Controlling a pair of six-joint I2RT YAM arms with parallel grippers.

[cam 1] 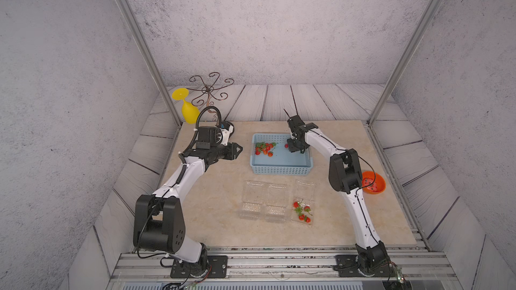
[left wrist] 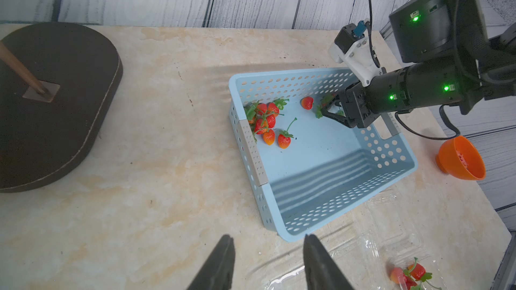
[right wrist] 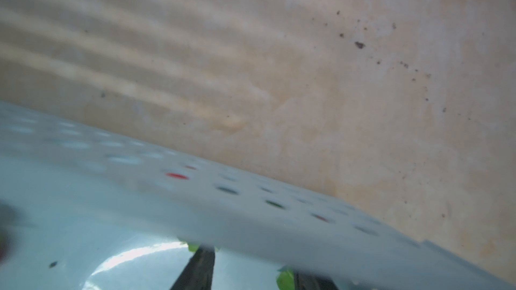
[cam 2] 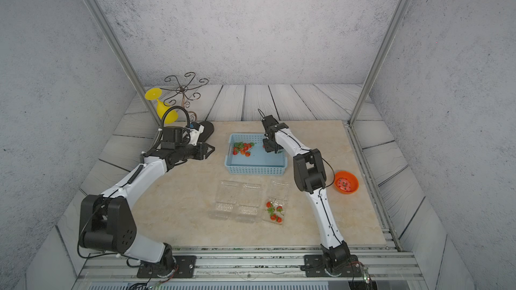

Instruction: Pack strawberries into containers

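Note:
Strawberries (cam 1: pixel 266 147) are piled at the left of the blue basket (cam 1: pixel 279 169); a single berry (left wrist: pixel 307 102) lies toward the back. My right gripper is down inside the basket's back right part, near green leaves and partly hidden by the wall in its wrist view; its fingers stand apart. My left gripper hangs over the table left of the basket, fingers apart and empty. In front are clear clamshell containers (cam 2: pixel 230 206); the rightmost (cam 2: pixel 275 212) holds several strawberries.
An orange bowl (cam 1: pixel 373 182) sits at the right. A metal stand with a dark base (left wrist: pixel 64 129) and a yellow object (cam 1: pixel 189 111) are at the back left. The table left of the basket is clear.

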